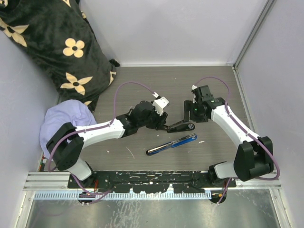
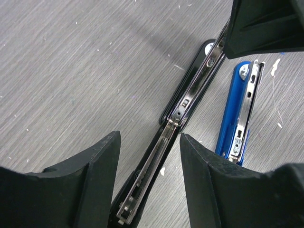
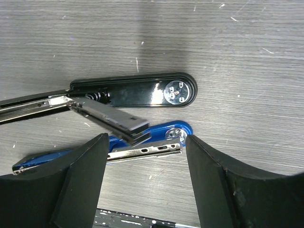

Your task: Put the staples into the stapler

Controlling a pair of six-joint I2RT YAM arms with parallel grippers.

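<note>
The black stapler [image 3: 133, 90] lies opened up, its cover [image 2: 142, 183] folded back toward the left and its metal magazine [image 3: 111, 118] tilted up from the base. In the left wrist view, my left gripper is part open above the cover, which runs between its fingers with gaps on both sides. My right gripper is open; the magazine's free end rises toward it, near the left finger, and no grip on it shows. No separate staple strip can be made out in either gripper.
A blue stapler [image 1: 172, 144] lies just in front of the black one. At the left are a lilac cloth [image 1: 69, 121] and a dark flowered cushion [image 1: 57, 52]. Walls bound the back and right; the tabletop [image 1: 156, 78] behind the grippers is clear.
</note>
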